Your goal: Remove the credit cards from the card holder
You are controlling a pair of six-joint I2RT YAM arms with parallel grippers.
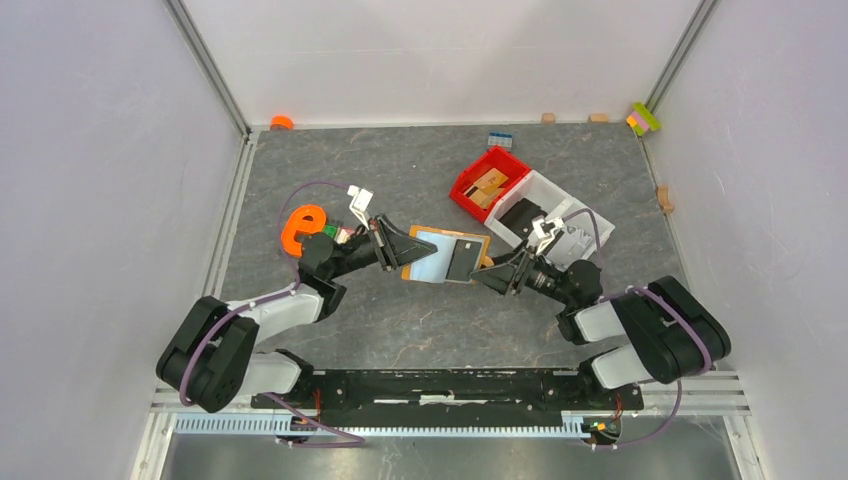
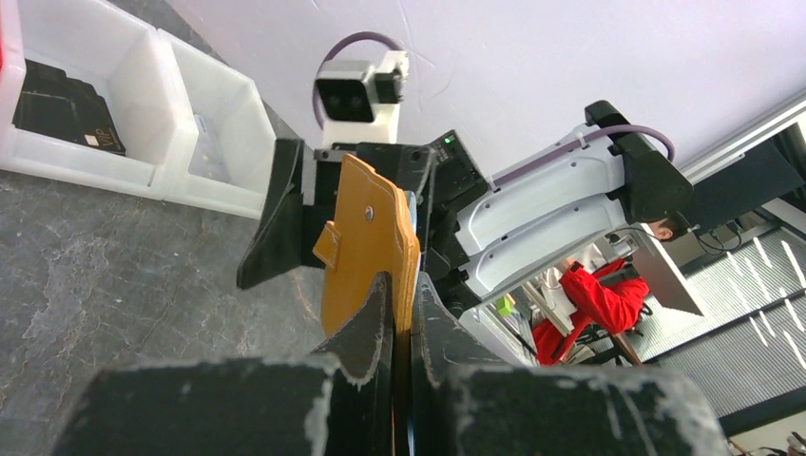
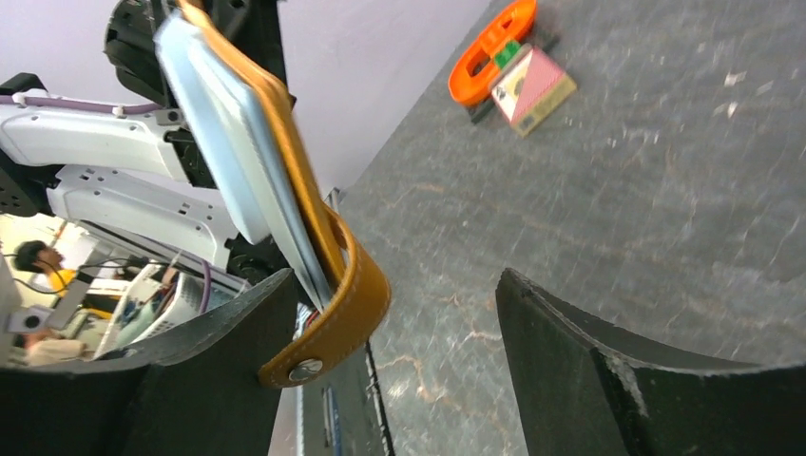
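Note:
The tan card holder is held off the table at mid-workspace, its face pale blue on one half and dark on the other. My left gripper is shut on its left edge; in the left wrist view the holder stands upright, pinched between the fingers. My right gripper is at the holder's right side. In the right wrist view, that gripper has its fingers well apart. The holder's snap strap lies by the left finger, and pale layers show inside the holder. Nothing is clamped there.
Behind the right hand stand a red bin with brown cards and a white bin with black cards. An orange ring-shaped object is near the left arm. The front middle of the table is clear.

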